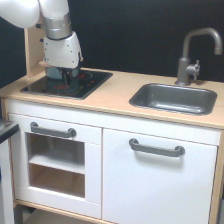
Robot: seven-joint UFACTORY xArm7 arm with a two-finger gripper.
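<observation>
The white robot arm hangs over the back left of a toy kitchen, its dark gripper (pixel 67 73) low over the black stovetop (pixel 84 90). A teal pot or bowl (pixel 52 72) sits at the back left of the stovetop, partly behind the gripper. The fingers are too small and dark to tell whether they are open or shut, or whether they touch the pot.
A steel sink (pixel 172 98) with a faucet (pixel 185 65) is on the right of the wooden counter (pixel 128 82). Below are a white cabinet door (pixel 155 185) and an oven front (pixel 60 135). The counter between stove and sink is clear.
</observation>
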